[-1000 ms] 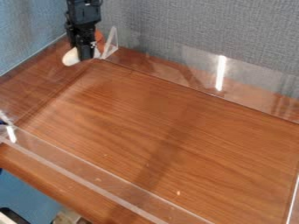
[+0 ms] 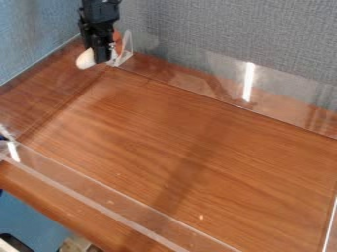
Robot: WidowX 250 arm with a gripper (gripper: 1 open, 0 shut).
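My gripper (image 2: pixel 98 49) is at the back left corner of the wooden tray, pointing down and shut on a small white object (image 2: pixel 86 59). Just right of it stands a pale wire-like or clear item (image 2: pixel 125 53), with something orange (image 2: pixel 117 39) behind it. The gripper partly hides these, and I cannot tell exactly what they are.
The wooden floor (image 2: pixel 184 157) of the tray is bare across the middle and right. Clear low walls (image 2: pixel 250 84) edge it, with grey padded walls behind and blue at the left. Dark items lie outside at the bottom left.
My gripper has shifted very slightly to the right with the white object. Little else differs.
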